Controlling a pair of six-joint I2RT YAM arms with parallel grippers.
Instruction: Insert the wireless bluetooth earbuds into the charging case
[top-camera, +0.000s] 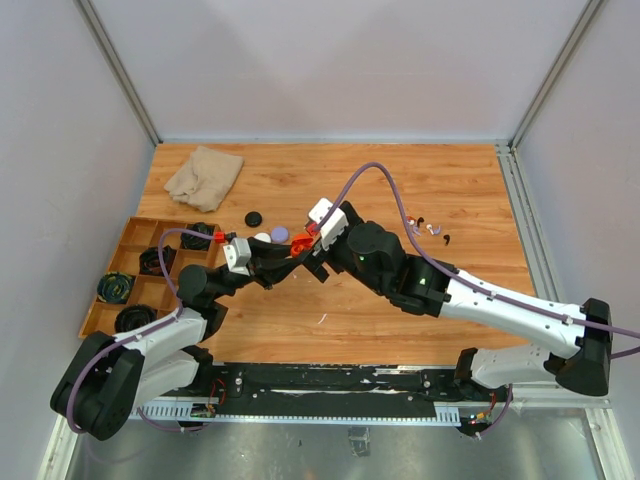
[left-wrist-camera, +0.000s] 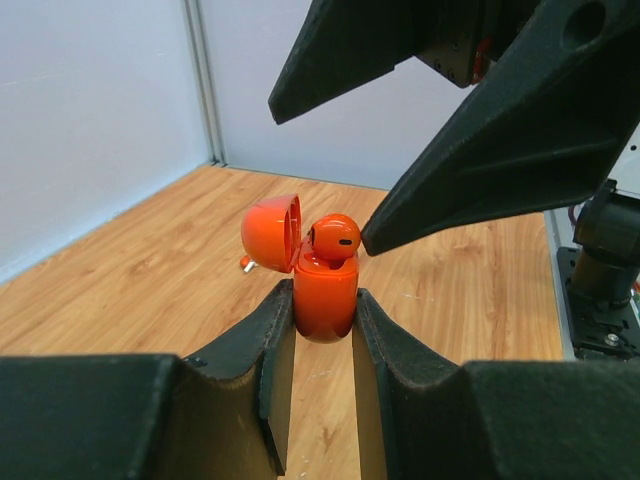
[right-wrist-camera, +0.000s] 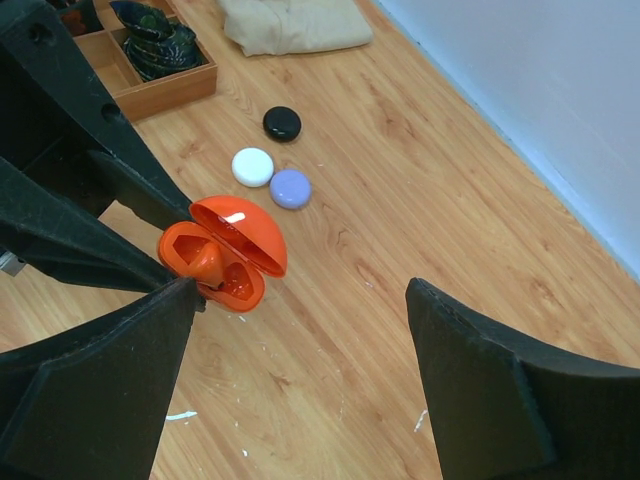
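An orange charging case (right-wrist-camera: 241, 237) with its lid hinged open is held in the fingers of my left gripper, which is shut on it. In the right wrist view an orange earbud shape (right-wrist-camera: 208, 265) sits in the case's cavity. My right gripper stands open close beside the case, nothing visible between its fingertips. In the left wrist view its dark fingers hang just above and to the right of the case. In the top view both grippers meet near the middle of the table.
A wooden compartment tray (top-camera: 140, 240) with dark coiled items is at the left. A beige cloth (top-camera: 203, 175), black, white and lilac (right-wrist-camera: 290, 188) round discs lie at the back left. Small coloured pieces (top-camera: 430, 228) lie at the right. The front middle of the table is clear.
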